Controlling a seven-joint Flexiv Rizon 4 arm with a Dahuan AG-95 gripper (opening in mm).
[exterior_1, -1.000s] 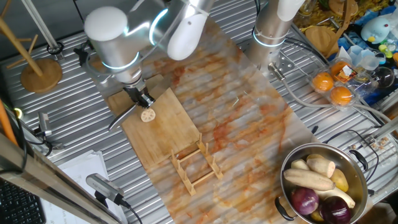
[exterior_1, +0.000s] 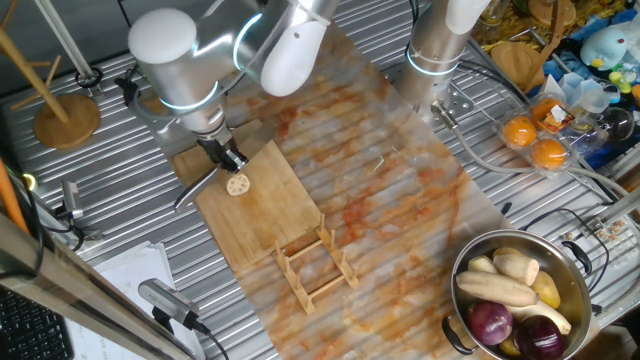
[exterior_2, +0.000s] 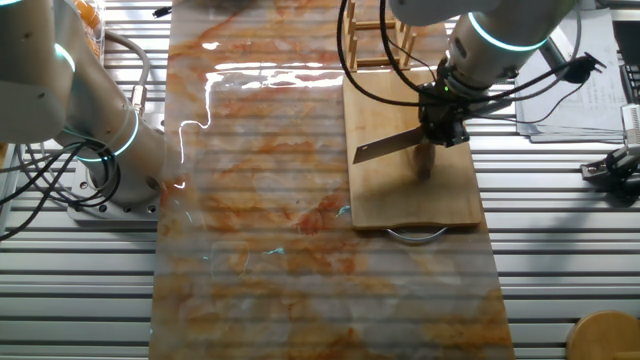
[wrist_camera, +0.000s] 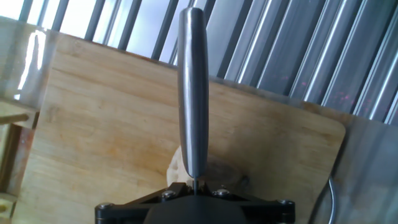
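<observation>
My gripper (exterior_1: 236, 162) is shut on a knife, above the wooden cutting board (exterior_1: 275, 205). In the wrist view the grey metal knife handle (wrist_camera: 193, 87) juts away from my fingers. The knife's flat blade (exterior_2: 388, 145) shows on the other side of the gripper in the second exterior view. A pale piece of lotus root (exterior_1: 238, 185) with holes in its cut face lies on the board, right beside the gripper. Seen from the wrist, the root (wrist_camera: 176, 171) is partly covered by the handle and fingers. Whether the blade touches the root cannot be told.
A small wooden rack (exterior_1: 318, 268) stands by the board's end. At the lower right is a metal pot (exterior_1: 464, 318) with potatoes and purple vegetables. My own arm's base (exterior_1: 432, 65) rises at the marbled mat's far edge. The mat's middle (exterior_2: 270, 200) is clear.
My arm and the knife are now close to where they were one second ago. The lotus root stayed where it was.
</observation>
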